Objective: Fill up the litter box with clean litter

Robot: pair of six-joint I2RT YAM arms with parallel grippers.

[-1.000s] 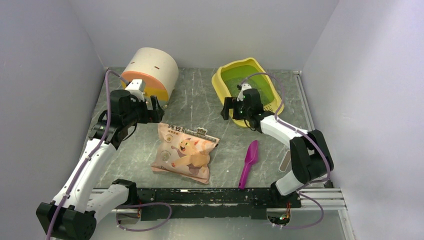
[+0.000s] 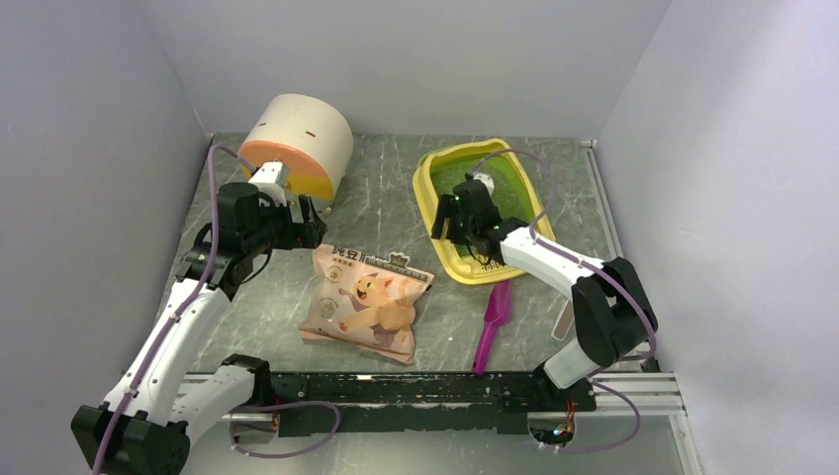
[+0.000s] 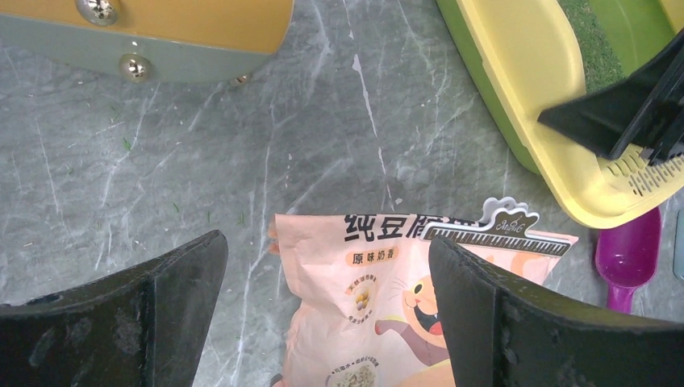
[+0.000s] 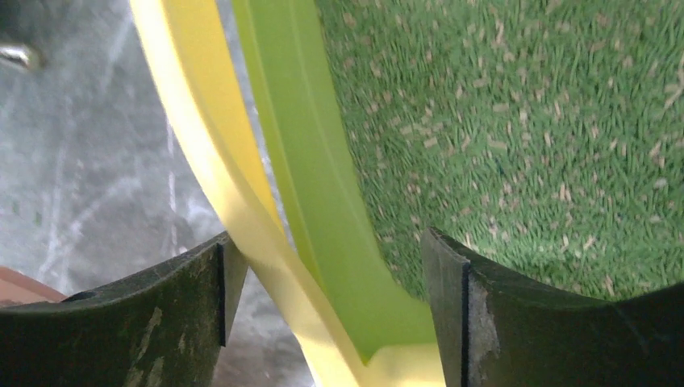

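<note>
The yellow-rimmed litter box (image 2: 448,267) stands at the back right with green material inside. My right gripper (image 2: 444,218) is over its left rim; in the right wrist view the yellow rim (image 4: 266,258) passes between the parted fingers. The pink litter bag (image 2: 361,307) lies flat at front centre, its printed top edge also visible in the left wrist view. My left gripper (image 2: 305,223) hangs open above the table, left of the bag's top, with nothing held. A purple scoop (image 2: 491,327) lies below the box.
A white cylinder with orange-yellow front (image 2: 297,134) stands at the back left. Bare marble table (image 2: 386,188) lies between it and the box. Walls enclose the back and sides; a small grey object (image 2: 563,319) lies at right.
The box has shifted toward the front since a second ago, nearing the scoop. My right gripper has moved slightly left over the box's left rim. The left arm is nearly still.
</note>
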